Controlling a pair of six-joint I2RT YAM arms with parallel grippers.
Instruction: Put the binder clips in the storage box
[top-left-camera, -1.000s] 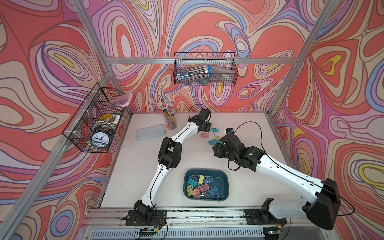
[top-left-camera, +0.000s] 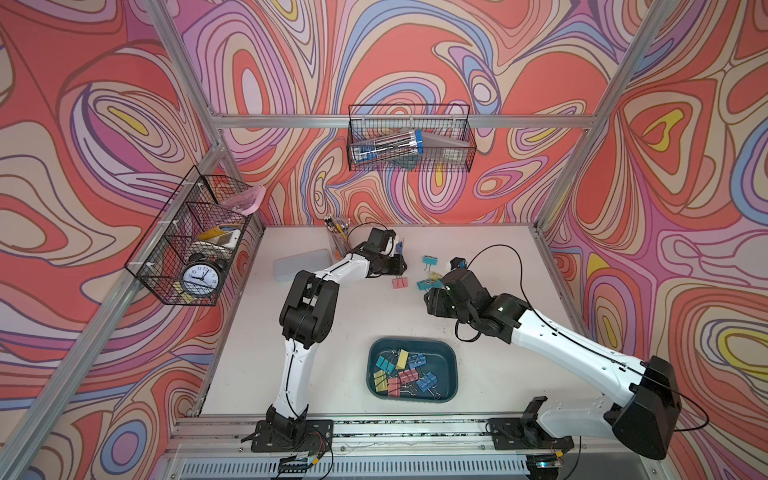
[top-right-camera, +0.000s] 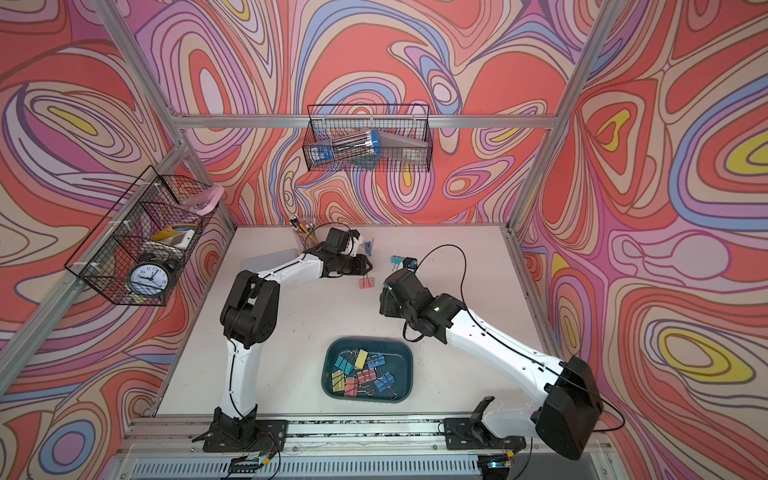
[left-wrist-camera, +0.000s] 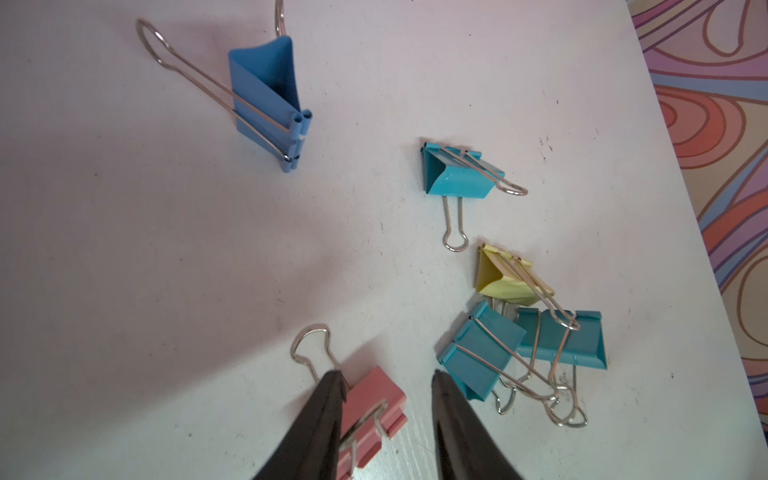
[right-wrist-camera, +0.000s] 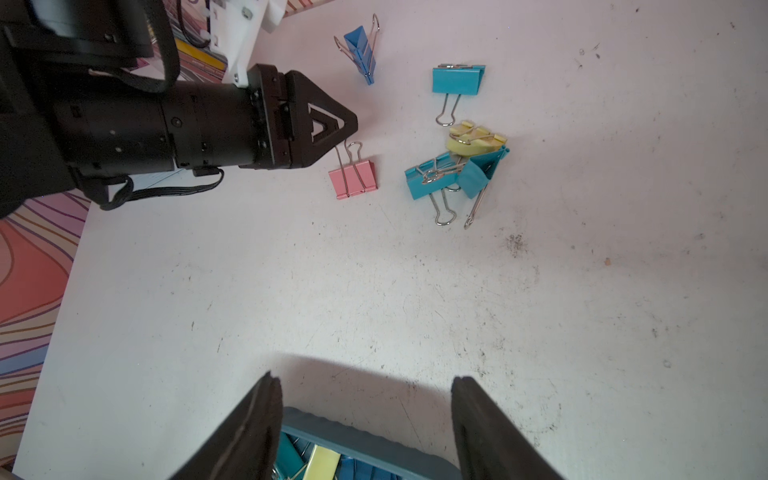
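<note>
A pink binder clip (left-wrist-camera: 370, 416) lies on the table just below my left gripper, which stands open; one finger partly covers the clip in the left wrist view. Behind it is a blue clip (left-wrist-camera: 264, 96). To the right lie a teal clip (left-wrist-camera: 460, 174) on its own and a cluster of a yellow clip (left-wrist-camera: 508, 278) and two teal clips (left-wrist-camera: 484, 348). My right gripper is open and empty, its fingers apart over the table near the storage box (right-wrist-camera: 360, 436). Several mixed clips rest inside that dark box (top-left-camera: 453, 372).
At the back left, a pale flat case (top-left-camera: 300, 266) and a pen holder (top-right-camera: 304, 232) stand behind the left arm. Wire baskets hang on the back and left frames. Bare table lies between the loose clips and the box.
The left arm has moved left over the last second. The pink clip has shifted left and towards the front. The right arm looks almost still.
</note>
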